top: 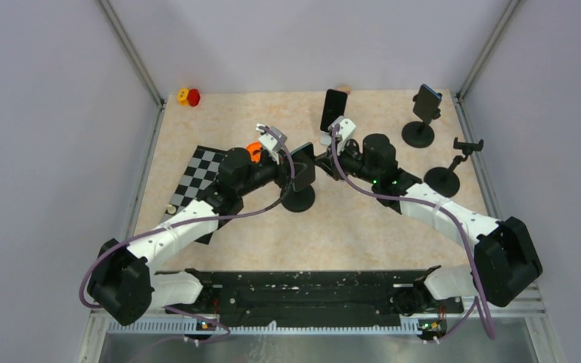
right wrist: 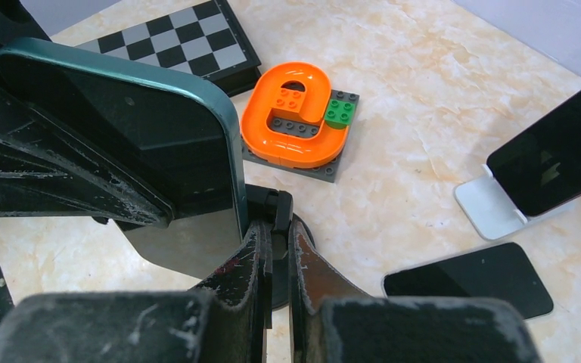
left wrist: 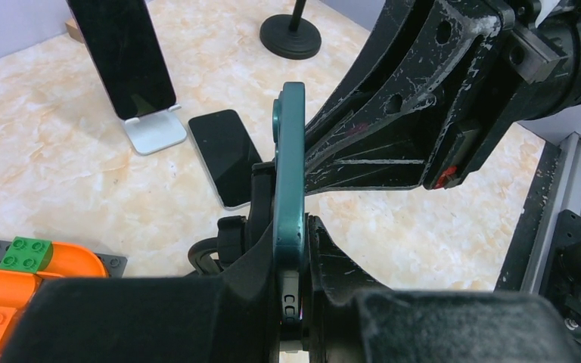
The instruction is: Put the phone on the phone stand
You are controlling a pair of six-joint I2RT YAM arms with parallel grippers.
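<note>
A teal-edged phone (top: 303,165) stands upright at a round black stand (top: 298,200) in the table's middle. My left gripper is shut on the phone, which is seen edge-on in the left wrist view, with a stand clamp behind it. My right gripper is shut on a black part of the stand, just beside the phone (right wrist: 151,151). In the right wrist view the left gripper's dark fingers lie across the phone's face. Whether the phone sits fully in the holder is hidden.
A phone on a white stand (top: 333,109) and a loose phone (right wrist: 467,280) lie behind. Two black stands (top: 442,180) are at the right. An orange brick toy (right wrist: 295,151) and checkerboard (top: 197,174) are at the left. The front middle is clear.
</note>
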